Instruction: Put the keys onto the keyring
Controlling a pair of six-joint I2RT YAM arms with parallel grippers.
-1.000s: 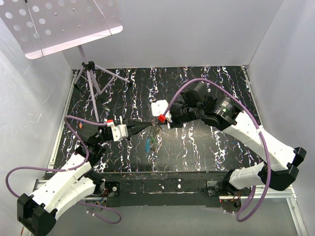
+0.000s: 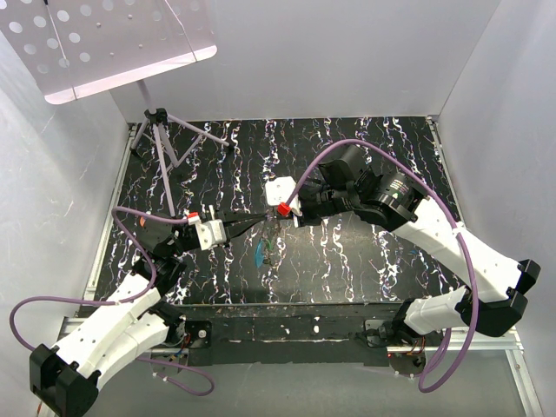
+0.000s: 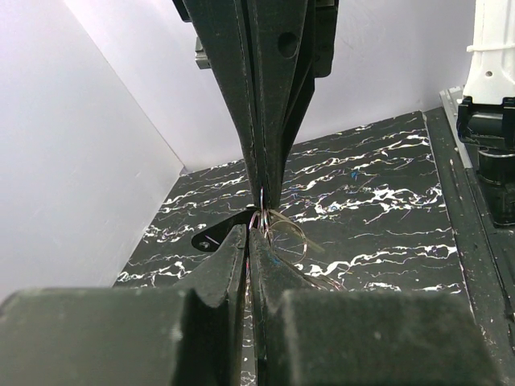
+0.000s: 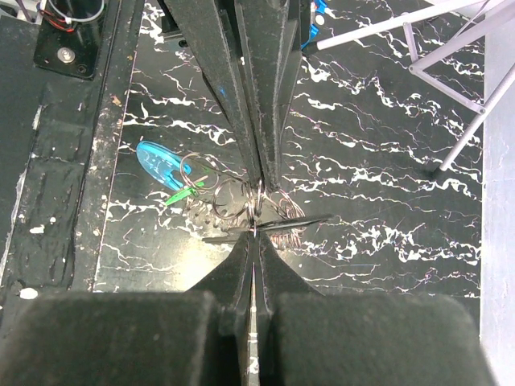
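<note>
A bunch of thin metal rings with a dark flat key hangs at the meeting fingertips of my two grippers, above the table. My left gripper is shut with thin ring wire at its tips. Opposite it, tips nearly touching, my right gripper is shut on thin wire too. Which ring each one pinches cannot be told. In the left wrist view, a black key sticks out to the left of the tips. From the bunch hang a blue tag and a small green piece.
A purple stand has its legs on the table at the back left, under a perforated panel. Purple cables loop along both arms. The black marbled table is clear around the grippers.
The hanging blue tag has swung slightly to the left in the top view. Both arms look almost still.
</note>
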